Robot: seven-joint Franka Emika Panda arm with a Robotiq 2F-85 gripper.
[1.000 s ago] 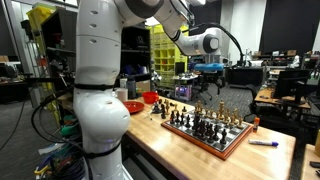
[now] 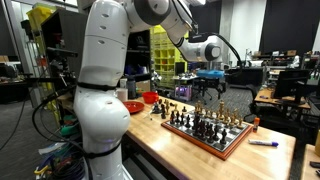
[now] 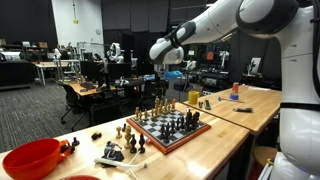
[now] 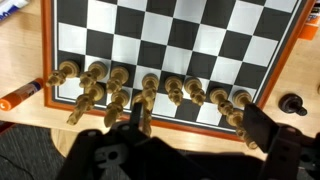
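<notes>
My gripper stands open, its dark fingers (image 4: 268,130) wide apart and nothing held between them. Below it the wrist view shows gold chess pieces (image 4: 150,84) in rows along one side of the checkered chessboard (image 4: 180,35). In exterior view 1 the gripper (image 2: 211,80) hangs above the board's far side, clear of the pieces. Black pieces (image 2: 205,130) stand on the near side of the board. Exterior view 2 shows the same board (image 3: 160,125) with gold and black pieces at opposite sides.
Loose pieces (image 3: 130,140) stand beside the board. A red bowl (image 3: 35,158) and a red container (image 2: 150,98) are on the table. An orange glue stick (image 4: 20,96) lies close to the board's edge. Bare tabletop (image 2: 180,155) lies in front of the board.
My gripper has come down a little toward the far side of the board. The pieces show no visible change.
</notes>
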